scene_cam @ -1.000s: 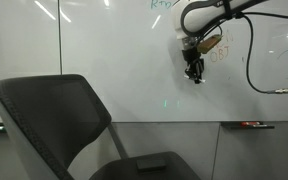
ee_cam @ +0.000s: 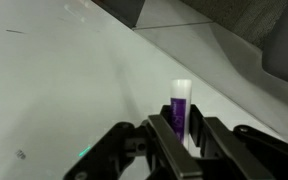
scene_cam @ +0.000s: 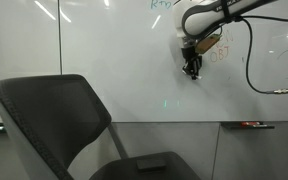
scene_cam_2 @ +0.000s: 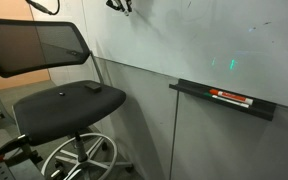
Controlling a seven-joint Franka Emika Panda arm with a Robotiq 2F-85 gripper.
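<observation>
Held in my gripper is a slim white-and-purple marker (ee_cam: 181, 92), its white end pointing away from the fingers in the wrist view. The fingers are shut on it. In exterior view 1 the gripper (scene_cam: 192, 71) hangs in front of the whiteboard (scene_cam: 134, 60), right of the chair's backrest and above its seat. Only part of the gripper (scene_cam_2: 120, 5) shows at the top edge of exterior view 2. Whether the marker touches the board cannot be told.
A black office chair (scene_cam_2: 69, 110) stands by the wall, a small dark block (scene_cam_2: 93, 87) on its seat. Below the whiteboard, a dark ledge (scene_cam_2: 194, 87) carries a red-and-white marker or two (scene_cam_2: 231, 97). Small green strokes (scene_cam_2: 232, 64) mark the board above it.
My gripper has shifted slightly up and left in exterior view 1. The chair and the ledge are unchanged.
</observation>
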